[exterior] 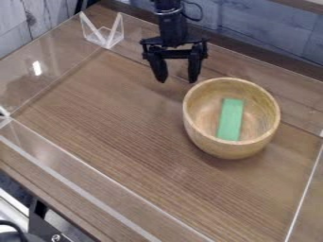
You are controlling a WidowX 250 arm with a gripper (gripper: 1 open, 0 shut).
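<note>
My black gripper (176, 66) hangs at the top centre of the camera view, low over the wooden table (108, 151), its fingers spread open with nothing visible between them. Just below it and to the right is a large light wooden bowl (202, 132), with a green rectangular block (231, 118) lying inside it. The gripper is outside the bowl, behind its upper-left rim.
The left and lower table are mostly clear. A clear V-shaped stand sits at the top left near the back edge, and another clear piece lies at the far left edge. A dark gap borders the table at the lower left.
</note>
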